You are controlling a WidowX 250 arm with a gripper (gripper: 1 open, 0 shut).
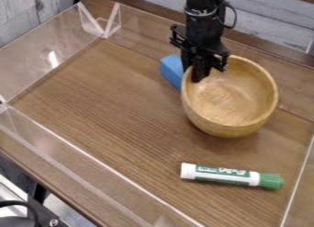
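Observation:
My black gripper [196, 56] reaches down from the top and is shut on the far-left rim of a large tan wooden bowl [230, 102], which is tilted. A blue object [173, 71] lies just left of the bowl, partly behind it. A white and green tube [230, 175] lies at the lower right of the wooden table.
The left and lower middle of the table are clear. The table's edge with clear side walls runs along the left and back. A dark cable or part shows at the lower-left corner.

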